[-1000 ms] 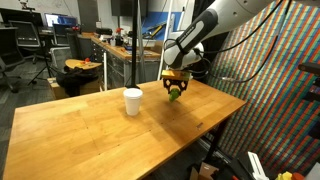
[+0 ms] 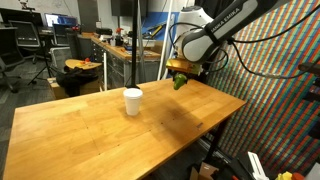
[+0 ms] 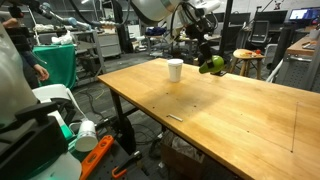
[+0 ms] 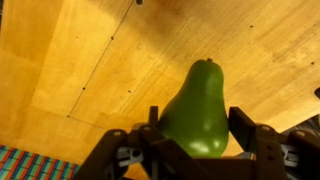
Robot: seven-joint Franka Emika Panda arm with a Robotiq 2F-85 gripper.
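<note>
A green, pear-shaped object (image 4: 199, 112) is held between the fingers of my gripper, its narrow end pointing away from the palm in the wrist view. In exterior view 1 the green object (image 2: 180, 81) hangs above the right part of the wooden table, below my gripper (image 2: 180, 70). Exterior view 2 shows the green object (image 3: 211, 65) in the air too, clear of the tabletop. A white cup (image 2: 133, 101) stands upright on the table, apart from the gripper; it also appears as a white cup (image 3: 175, 70) in exterior view 2.
Most of the wooden table (image 2: 70, 135) is bare. A short white stick-like item (image 3: 174, 117) lies near its edge in exterior view 2. Beyond the table are a stool (image 3: 246, 60), chairs and desks.
Over the last second the gripper has risen and shifted slightly right in exterior view 1, carrying the green object up with it. The white cup has not moved.
</note>
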